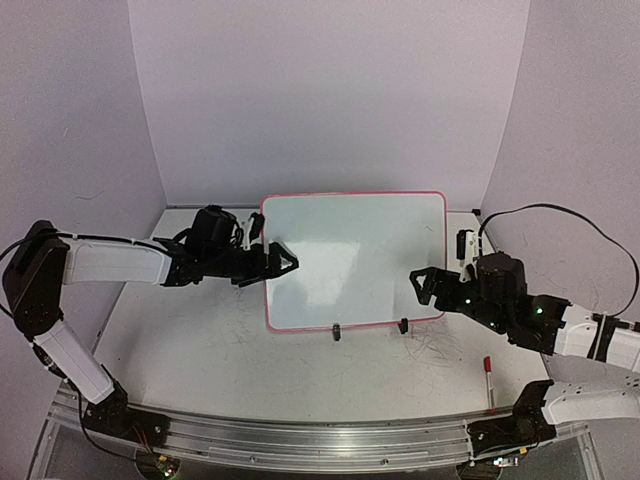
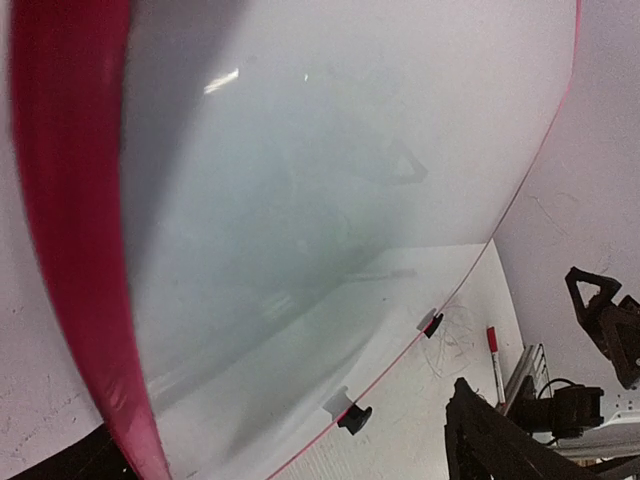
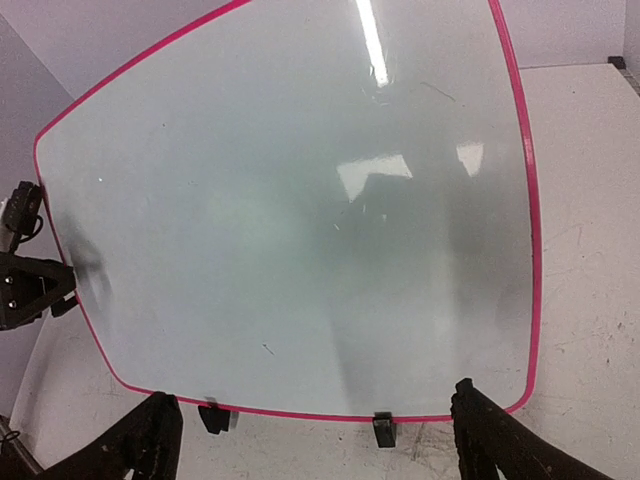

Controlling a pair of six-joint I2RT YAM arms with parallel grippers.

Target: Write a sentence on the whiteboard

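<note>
The whiteboard (image 1: pixel 350 235), blank but for a few small specks and with a pink rim, stands propped up on the table at the middle. My left gripper (image 1: pixel 287 262) is at its left edge, fingers spread; the near pink rim looms large in the left wrist view, and I cannot tell whether the fingers touch it. Over the board's right part, my right gripper (image 1: pixel 424 285) stands open, with nothing held between its fingers. A red-capped marker (image 1: pixel 489 385) with a white body lies on the table at the front right, apart from both grippers.
Two black clips (image 1: pixel 336 332) sit along the board's front edge. Walls rise at the back and both sides, and a metal rail (image 1: pixel 300 440) runs along the front. The table's front left is bare.
</note>
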